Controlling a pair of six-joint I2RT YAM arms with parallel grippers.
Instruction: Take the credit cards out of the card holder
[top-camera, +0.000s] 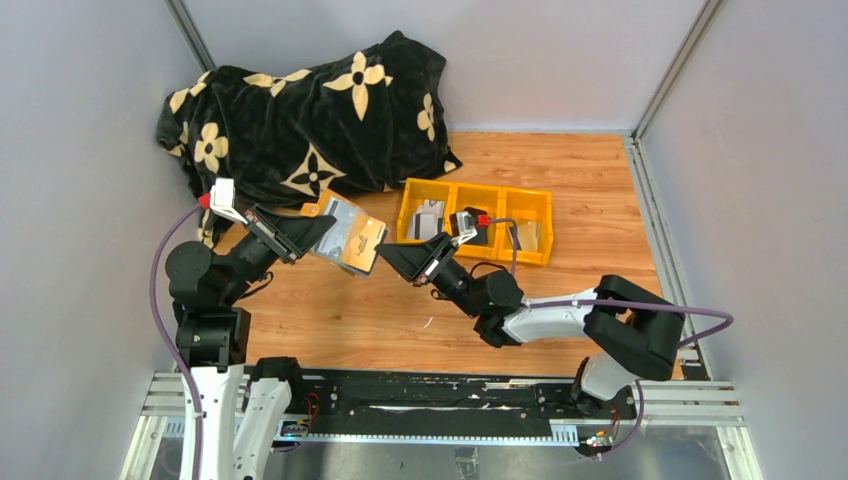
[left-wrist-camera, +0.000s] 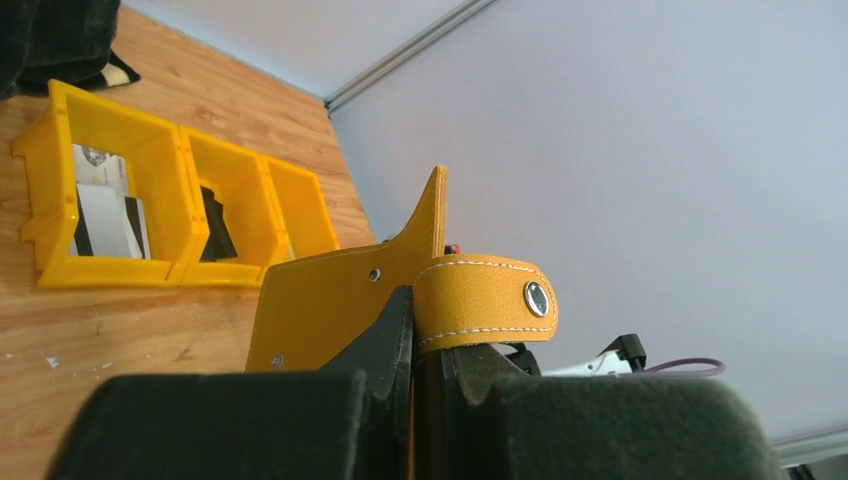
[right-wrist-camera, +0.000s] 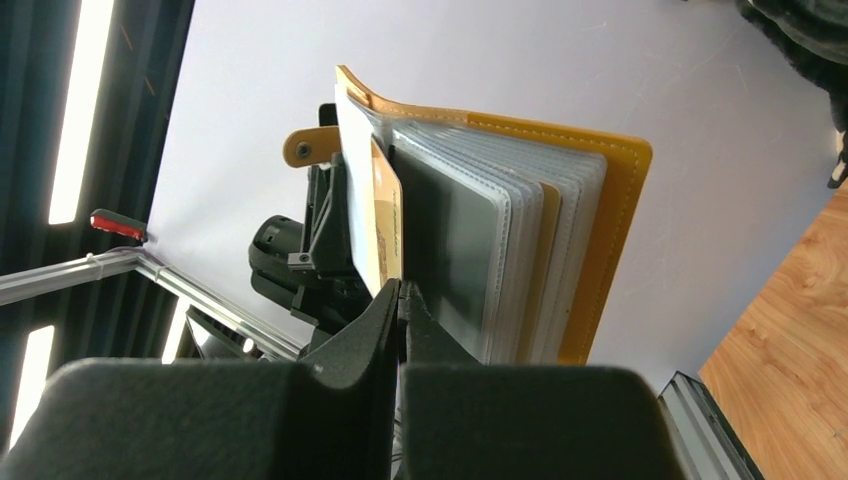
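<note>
An open yellow leather card holder (top-camera: 352, 235) with clear plastic sleeves is in my left gripper (top-camera: 322, 222), which is shut on it; its strap with a snap (left-wrist-camera: 485, 300) shows in the left wrist view. In the right wrist view the sleeves (right-wrist-camera: 500, 180) face me, with an orange card (right-wrist-camera: 388, 210) at the left side of them. My right gripper (top-camera: 388, 252) is shut, its tips (right-wrist-camera: 400, 295) just in front of that card's lower edge. I cannot tell whether it touches or grips the card.
A yellow three-section bin (top-camera: 530, 197) stands behind the right arm, holding white cards, dark items and beige cards. A black patterned blanket (top-camera: 300, 120) fills the back left. The front of the wooden table is clear.
</note>
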